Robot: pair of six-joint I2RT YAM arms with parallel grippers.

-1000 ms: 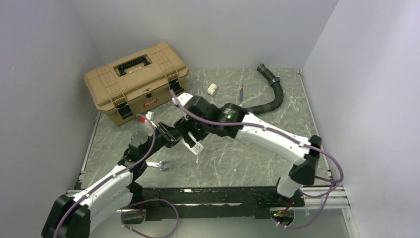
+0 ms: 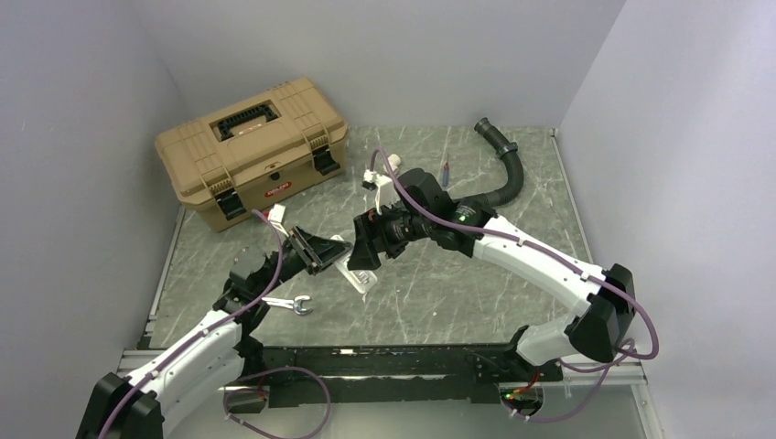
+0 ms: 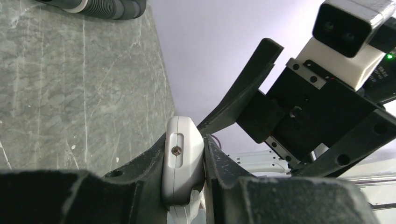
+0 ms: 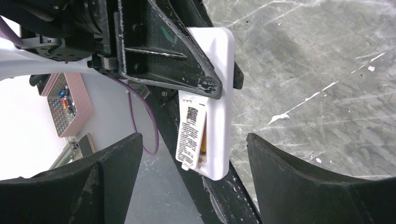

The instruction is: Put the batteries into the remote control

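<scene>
My left gripper is shut on the white remote control [image 2: 357, 274], holding it by one end above the table. In the right wrist view the remote [image 4: 215, 130] points downward from the left fingers, with a white labelled piece in its compartment and a thin yellow strip beside it, likely a battery, though hard to tell. My right gripper is open, its fingers on either side of the remote's lower end and apart from it, with a gap visible at each side.
A tan toolbox [image 2: 247, 155] stands at the back left. A black hose [image 2: 503, 174] and a small screwdriver [image 2: 446, 174] lie at the back right. A wrench [image 2: 295, 305] lies near the left arm. The grey table's right front area [image 2: 458, 311] is clear.
The left gripper has moved up and toward the front.
</scene>
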